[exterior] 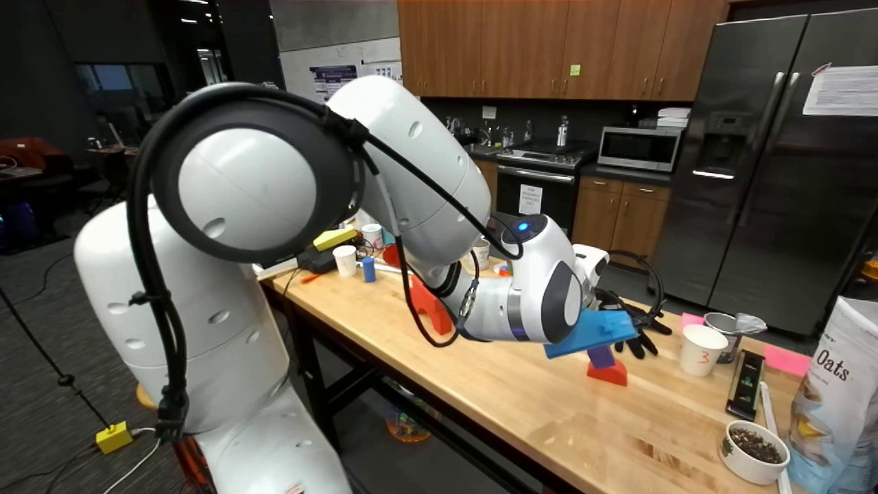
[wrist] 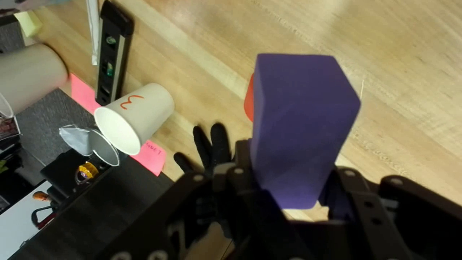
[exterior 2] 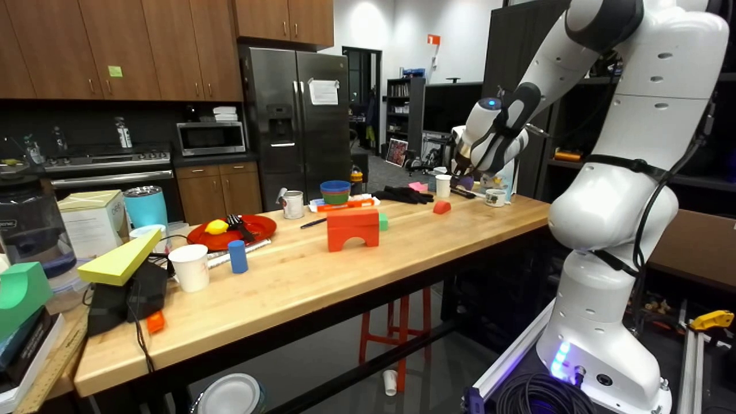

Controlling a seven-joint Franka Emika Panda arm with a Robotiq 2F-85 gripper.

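A purple block (wrist: 301,130) is clamped in my gripper, which is shut on it; the wrist view shows a black finger on either side. Exterior view 1 shows the purple block (exterior: 601,355) below the blue plate of the gripper, above the table. Behind and below it there lies a red half-round block (exterior: 607,373); whether the two touch I cannot tell. Most of the red half-round block (wrist: 249,100) is hidden by the purple one in the wrist view. Exterior view 2 has the red half-round block (exterior 2: 441,207) on the tabletop (exterior 2: 414,238).
Black gloves (wrist: 212,147) lie close to my gripper. Beyond stand a paper cup (wrist: 136,115) marked 3, a spirit level (wrist: 113,54), a bowl of dark bits (exterior: 753,451) and an oats bag (exterior: 839,395). A red arch block (exterior 2: 352,229) stands mid-table. The near tabletop is largely clear.
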